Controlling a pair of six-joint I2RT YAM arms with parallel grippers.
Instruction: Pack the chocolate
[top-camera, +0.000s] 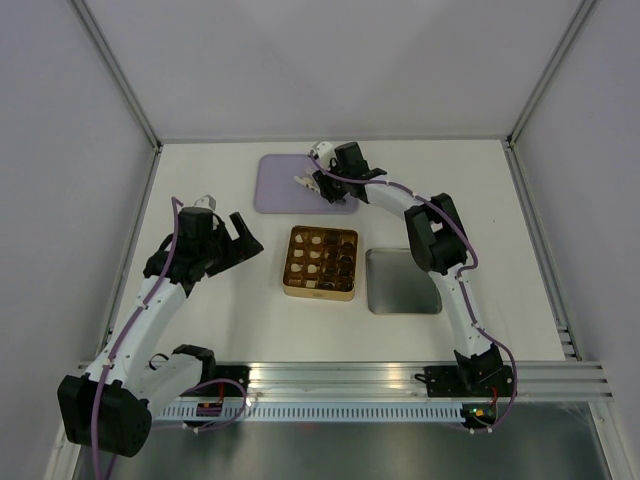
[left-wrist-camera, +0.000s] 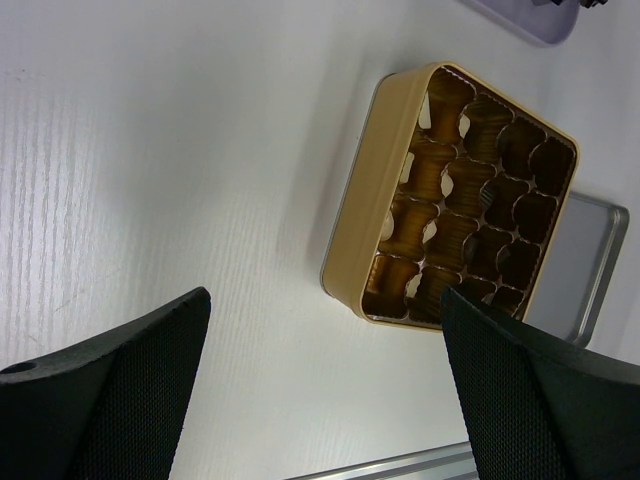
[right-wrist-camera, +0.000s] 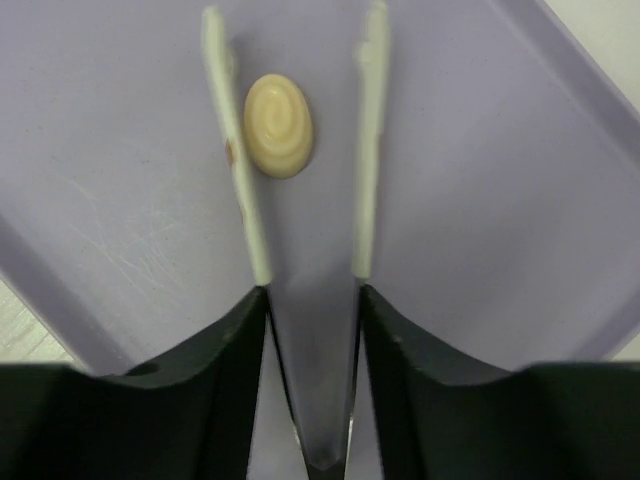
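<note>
A pale cream chocolate (right-wrist-camera: 277, 125) lies on the purple tray (top-camera: 272, 185), between the pale fingers of my right gripper in the right wrist view; the fingers stand apart, with no visible grip on it. The gold box (top-camera: 320, 291) with a compartment insert, some pockets holding pieces, sits in the middle of the table; how many are filled is unclear. My left gripper (top-camera: 242, 236) is open and empty to the left of the box, which its wrist view shows beyond the fingers.
A grey metal tray (top-camera: 403, 280) lies right of the box. The table (top-camera: 220, 320) is clear at the front left and at the back right.
</note>
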